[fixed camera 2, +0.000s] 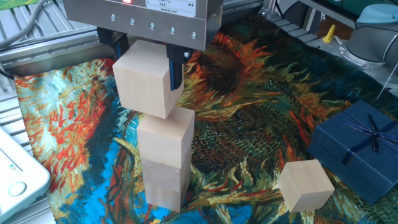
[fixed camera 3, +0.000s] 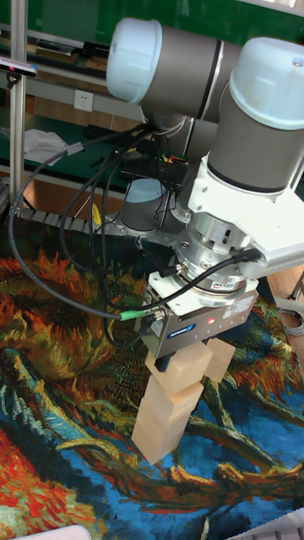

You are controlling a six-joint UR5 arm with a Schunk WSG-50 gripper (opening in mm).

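Observation:
My gripper (fixed camera 2: 149, 70) is shut on a pale wooden cube (fixed camera 2: 142, 87), one dark finger (fixed camera 2: 176, 73) against its right side and the other mostly hidden behind it. Under it stands an upright column of wooden blocks (fixed camera 2: 165, 137), its lowest part a little darker. In exterior view 2 the held cube sits up and to the left of the column's top face, its lower corner just overlapping that face. Whether they touch I cannot tell. From exterior view 3 the held cube (fixed camera 3: 183, 364) appears above the column (fixed camera 3: 164, 421), close to its top.
A loose wooden cube (fixed camera 2: 306, 185) lies right of the column, beside a dark blue gift box (fixed camera 2: 360, 149) with a ribbon. A white device (fixed camera 2: 18, 177) stands at the left edge. The painted cloth (fixed camera 2: 242, 130) is clear between column and loose cube.

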